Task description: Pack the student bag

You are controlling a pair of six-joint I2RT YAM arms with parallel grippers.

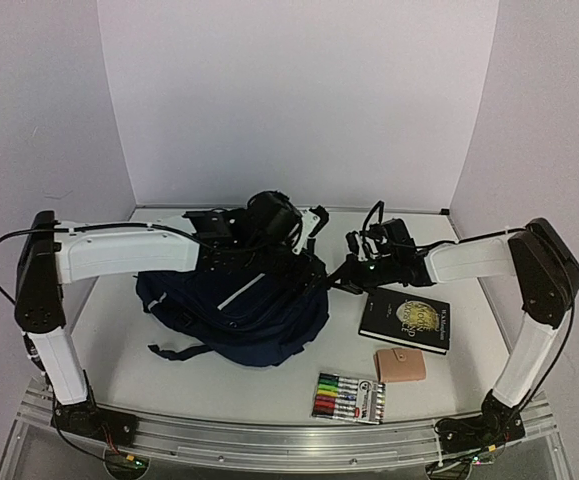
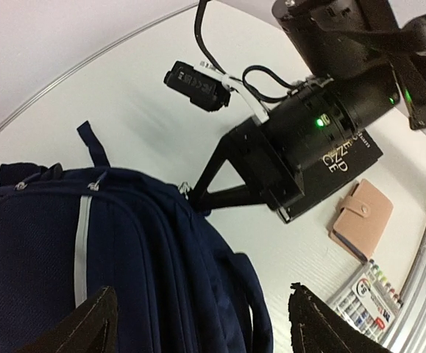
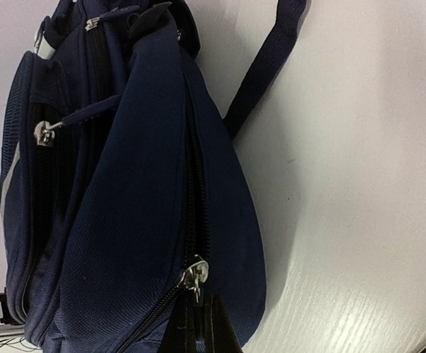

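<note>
The dark navy student bag (image 1: 259, 325) lies on the left of the table, partly hidden under my left arm in the top view. My left gripper is open above the bag's side, its fingers wide apart with nothing gripped. At the bag's right side, my right gripper is shut on a zipper pull just below the metal slider (image 3: 195, 273). The zipper's teeth run up the bag's side from there. On the right of the table lie a black book (image 1: 405, 319), a pink wallet (image 1: 400, 364) and a pack of coloured markers (image 1: 349, 397).
A loose strap (image 3: 268, 66) sticks out beside the bag. The metal rail (image 1: 289, 452) runs along the front edge. Both arms are close together over the bag's right side. Bare white table shows between the bag and the markers.
</note>
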